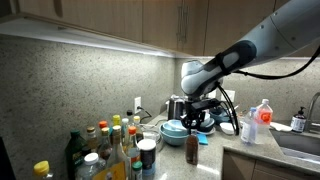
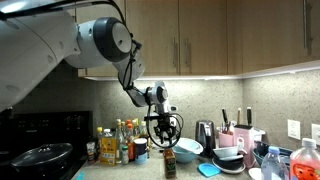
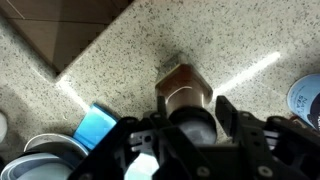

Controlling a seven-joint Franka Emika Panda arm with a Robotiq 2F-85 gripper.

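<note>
A brown bottle [image 1: 191, 150] stands on the counter, below my gripper [image 1: 188, 122]. In exterior view 2, the bottle [image 2: 169, 162] is right under the gripper [image 2: 166, 142], and its lower end is cut off or hidden. From the wrist, the dark round top of the bottle [image 3: 193, 125] shows between the two fingers of the gripper. The fingers stand apart, one on either side; whether either touches the bottle cannot be made out.
Light blue bowls [image 1: 174, 130] and a blue cloth [image 2: 208, 169] are near the bottle. Several bottles [image 1: 112, 155] and a black-and-white canister [image 1: 148, 152] crowd the counter to one side. A sink [image 1: 297, 145] lies at the right. Bare counter [image 3: 125, 75] shows beside the bottle.
</note>
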